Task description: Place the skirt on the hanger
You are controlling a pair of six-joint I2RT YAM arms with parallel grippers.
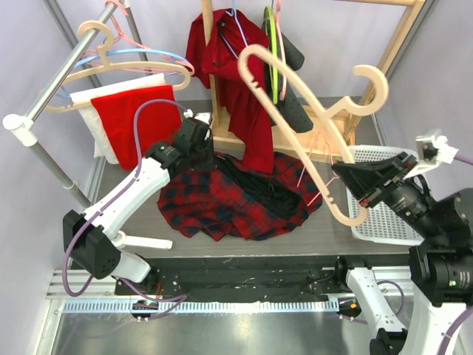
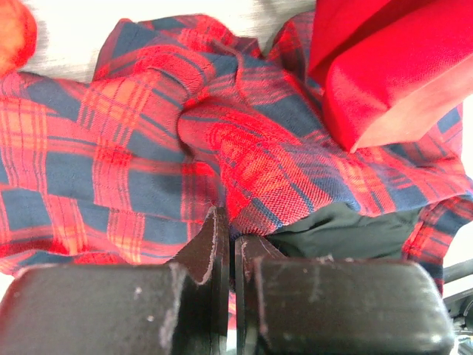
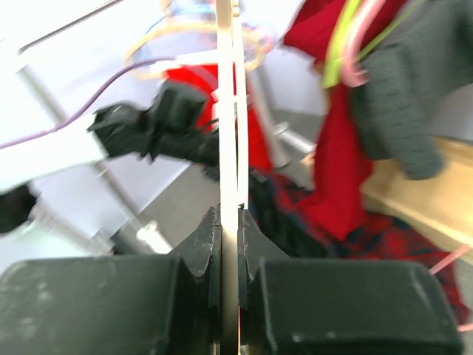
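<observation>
The red and navy plaid skirt (image 1: pixel 199 207) lies crumpled on the grey floor, its black inside showing. My left gripper is shut on a fold of it, as the left wrist view shows at the lower middle. My right gripper (image 1: pixel 347 177) holds a beige hanger (image 1: pixel 292 144) upright in the air, to the right above the skirt, hook at upper right. In the right wrist view the hanger stands edge-on between the shut fingers of that gripper.
A rail at left carries hangers with red (image 1: pixel 129 126) and white cloths. A wooden rack at the back holds a dark red garment (image 1: pixel 244 111) and grey clothing on hangers. A white basket (image 1: pixel 392 225) sits at right, partly behind my right arm.
</observation>
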